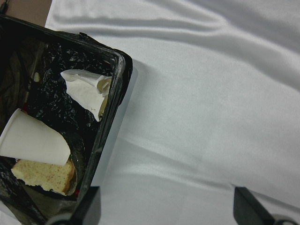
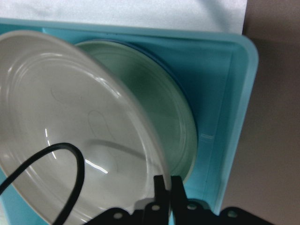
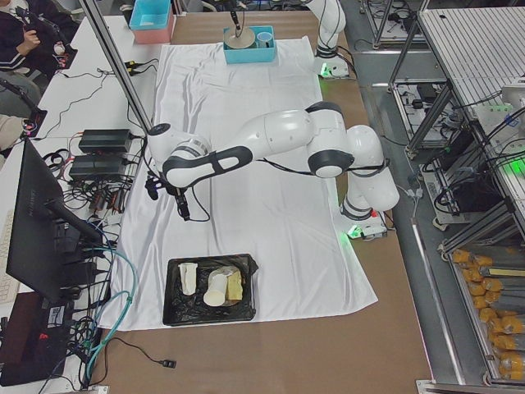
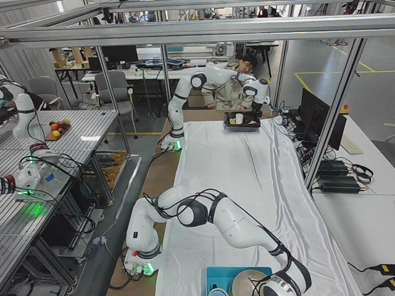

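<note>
A black-lined tray (image 3: 174, 304) (image 1: 123, 77) holds a white crumpled piece (image 3: 188, 277) (image 1: 84, 91), a white cup (image 3: 215, 291) (image 1: 35, 138) and a bread slice (image 3: 234, 287) (image 1: 44, 173). My left gripper (image 3: 177, 201) is open, above the white cloth beside the tray, nothing between its fingers. My right gripper is shut on the rim of a white plate (image 2: 75, 117), tilted over a green plate (image 2: 159, 112) in a blue bin (image 3: 250, 57) (image 2: 234, 93) at the table's far end.
A small cup (image 3: 264, 37) stands in the blue bin. The cloth between bin and tray (image 3: 230, 90) is clear. A monitor (image 3: 41, 230) and cables line the left side. A person (image 4: 219, 92) is behind the tray in the right camera view.
</note>
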